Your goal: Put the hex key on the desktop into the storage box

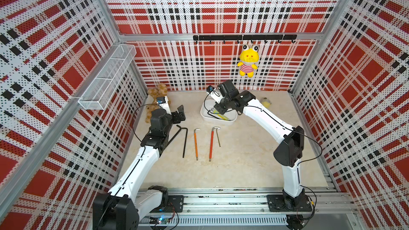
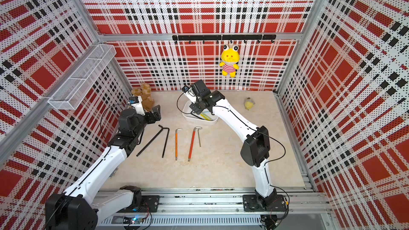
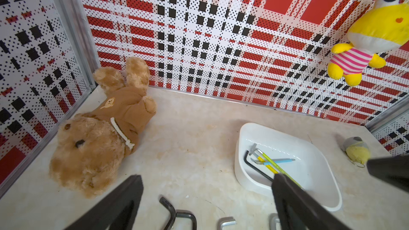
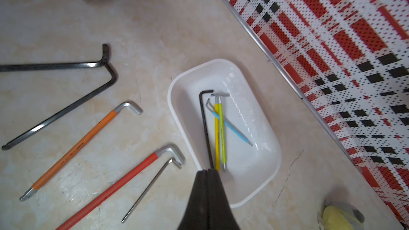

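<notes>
The white storage box (image 4: 259,161) holds black, yellow, green and light-blue hex keys. On the desk in front lie two black hex keys (image 1: 184,142), an orange one (image 1: 196,144), a red one (image 1: 211,144) and a thin silver one (image 1: 218,138). My right gripper is shut with nothing showing between its fingers, above the box near its front edge. My left gripper is open and empty, raised left of the box above the black keys' bent ends.
A brown teddy bear (image 3: 89,153) lies at the back left, a small yellow-grey toy (image 2: 249,104) at the back right. A yellow frog (image 1: 248,61) hangs on the back wall, a wire basket (image 1: 91,103) on the left wall. The desk's right part is otherwise clear.
</notes>
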